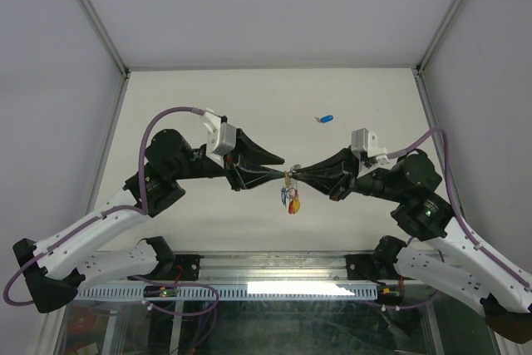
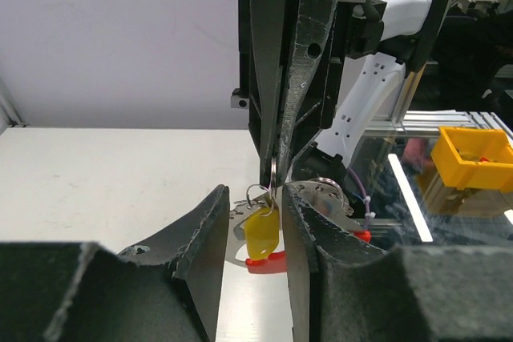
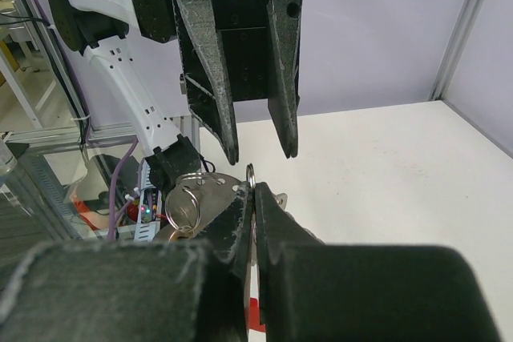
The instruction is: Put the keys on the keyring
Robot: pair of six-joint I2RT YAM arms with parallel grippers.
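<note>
In the top view a bunch of keys with coloured heads hangs at the tips of my right gripper, which is shut. In the right wrist view the small metal ring and grey key plates sit at its fingertips. My left gripper is open, facing the right one from the left, its fingertips close to the ring. In the left wrist view a yellow key head shows behind and between the open fingers; whether they touch the ring I cannot tell.
A small blue object lies at the back right of the white table. A yellow bin shows beyond the table in the left wrist view. The table around the arms is clear.
</note>
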